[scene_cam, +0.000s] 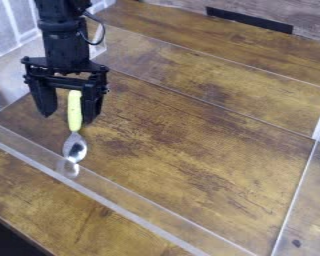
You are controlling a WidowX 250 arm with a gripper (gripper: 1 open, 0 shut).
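Note:
A spoon with a pale yellow handle (75, 110) and a metal bowl (75, 150) lies on the wooden table at the left, its bowl toward the front. My black gripper (67, 100) hangs over the handle, open, with one finger on either side of it. Whether the fingers touch the handle or the table cannot be told.
Clear plastic walls (143, 217) border the wooden work area (203, 150) at the front, left and right. The middle and back of the table are clear.

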